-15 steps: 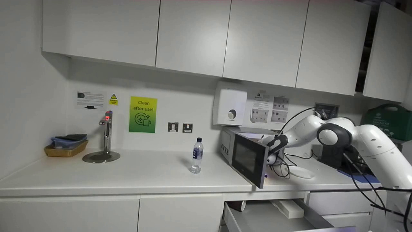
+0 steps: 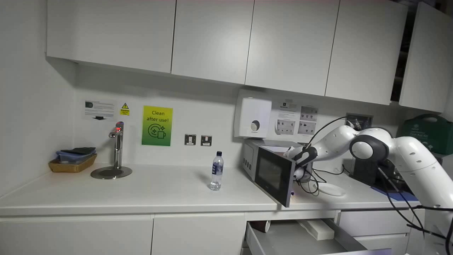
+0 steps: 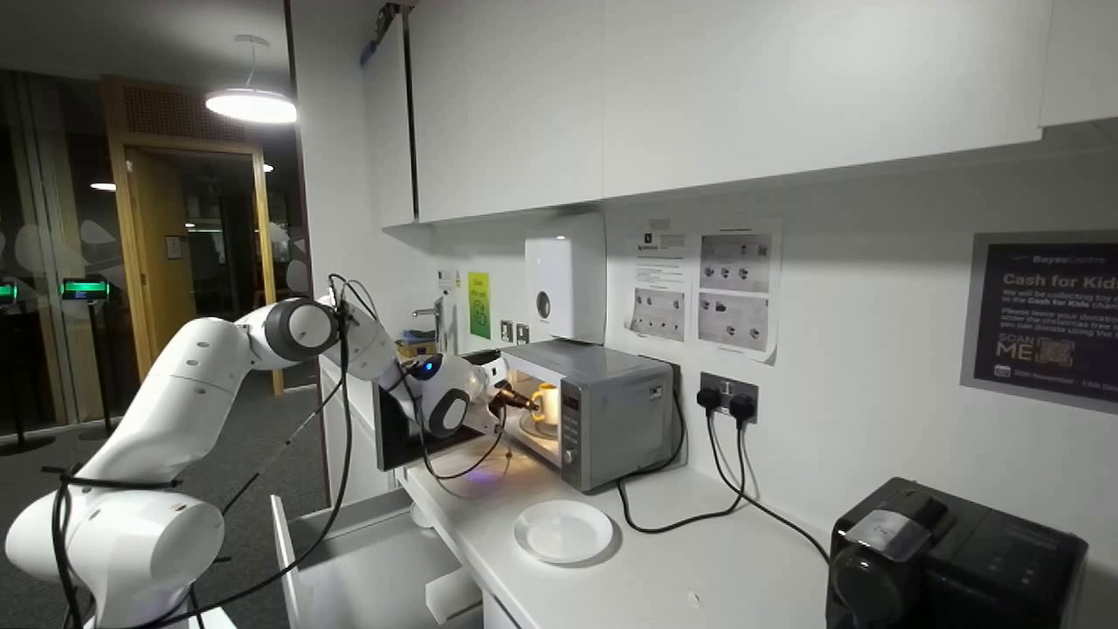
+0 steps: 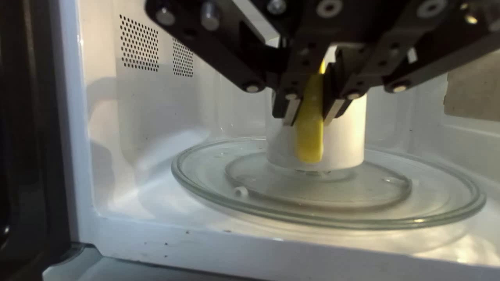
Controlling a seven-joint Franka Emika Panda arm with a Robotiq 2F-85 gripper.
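Observation:
Inside the lit microwave (image 3: 629, 419), a white mug (image 4: 344, 140) with a yellow handle (image 4: 310, 143) is over the glass turntable (image 4: 211, 199), upright. In the wrist view my gripper is shut on the handle, one finger on each side of it. The mug's base looks to be on or just above the glass; I cannot tell which. Its upper part is hidden behind the gripper. In exterior view 2 the mug (image 3: 546, 404) shows through the opening, with my gripper (image 3: 532, 404) reaching in. The microwave door (image 2: 271, 174) stands wide and hides the gripper in exterior view 1.
A white plate (image 3: 563, 531) lies on the counter before the microwave. Below, a drawer (image 2: 288, 243) is pulled out. The water bottle (image 2: 216, 172) stands left of the door, and a black coffee machine (image 3: 954, 556) is at the far right. The left counter is largely clear.
The arm has shifted only very slightly. In exterior view 1 the door, bottle, plate and drawer are where they were.

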